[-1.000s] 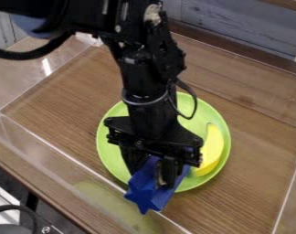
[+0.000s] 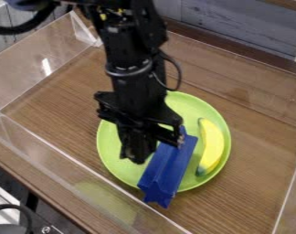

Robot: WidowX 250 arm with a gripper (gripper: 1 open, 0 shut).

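My black gripper [image 2: 151, 146] hangs over a light green plate [image 2: 116, 155], at the upper left end of a blue wrapped bar [image 2: 165, 181] that lies on the plate's front right. Its fingertips are dark against the plate, and whether they are apart or together is hard to see. A yellow banana [image 2: 210, 146] lies on the right side of the plate, beside the blue bar.
The wooden table [image 2: 248, 101] is clear around the plate. Clear plastic walls run along the left and front edges, and a pale wooden wall stands at the back. A cable loops at the bottom left.
The arm has moved up and left, away from the blue bar's lower end, uncovering more of the bar and banana. The bar's upper end shows more clearly.
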